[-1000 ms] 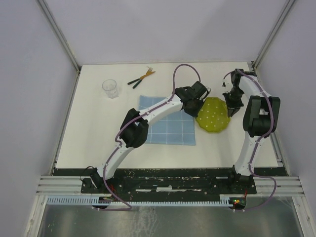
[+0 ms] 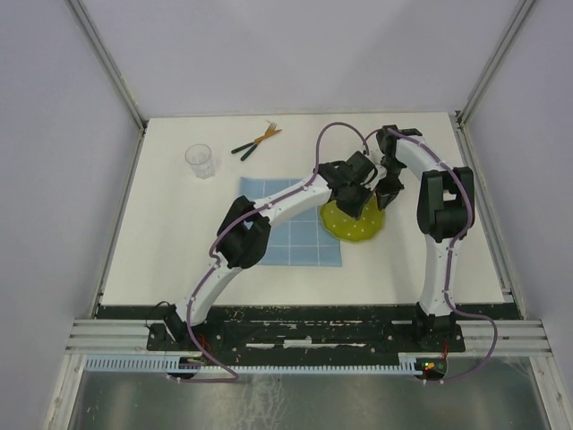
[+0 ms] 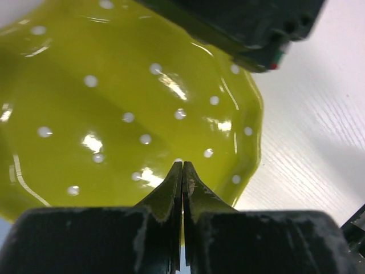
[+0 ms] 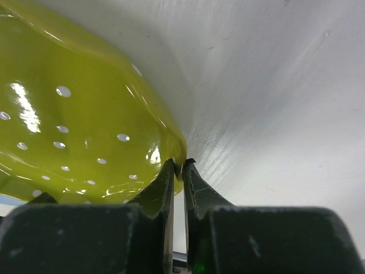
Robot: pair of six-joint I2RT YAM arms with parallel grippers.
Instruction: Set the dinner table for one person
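Note:
A yellow-green plate with white dots (image 2: 354, 231) overlaps the right side of the blue placemat (image 2: 291, 244). My right gripper is shut on the plate's right rim. Over the plate hangs my left gripper, its fingertips together and nothing seen between them; the dotted surface spreads out behind them. Both grippers and their arms cover the plate's far side in the top view. Part of the right gripper shows dark across the top of the left wrist view.
A clear glass (image 2: 200, 161) stands at the far left. Beside it, at the back, lie a fork and knife with dark handles (image 2: 256, 141), close together. The left side and front right of the white table are otherwise bare.
The plate has shifted left with the right gripper, onto the mat, and its tilt has lessened. The mat has slid left. The left gripper has gone from the plate's rim to over its surface.

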